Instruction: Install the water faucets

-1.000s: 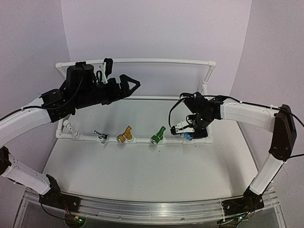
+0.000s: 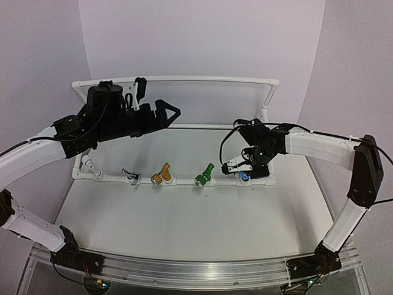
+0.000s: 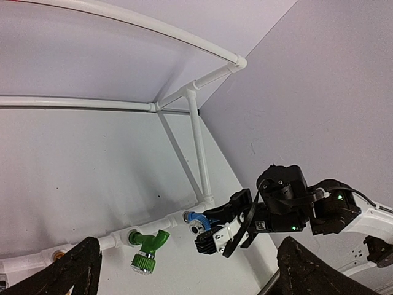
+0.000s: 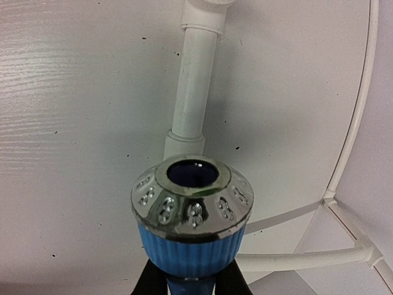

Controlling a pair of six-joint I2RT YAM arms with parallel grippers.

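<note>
At the right end of the lower white pipe [image 2: 189,182] sits a blue faucet [image 3: 196,222], mostly covered by my right gripper [image 2: 236,169] in the top view. In the right wrist view its ribbed blue collar and silver cap [image 4: 193,212] face the camera, and the black fingers [image 4: 232,278] close in on both sides of its neck. Along the same pipe stand a green faucet [image 2: 205,175], an orange faucet [image 2: 161,174] and a silver faucet [image 2: 131,176]. High over the left half, my left gripper [image 2: 171,113] hangs open and empty, its fingers [image 3: 77,267] wide apart.
A white pipe frame rises behind, with its top bar [image 2: 184,78] near the back wall. A bare white fitting [image 2: 91,165] leans at the left end. The white board [image 2: 178,221] in front of the pipe is clear up to the metal rail [image 2: 190,267].
</note>
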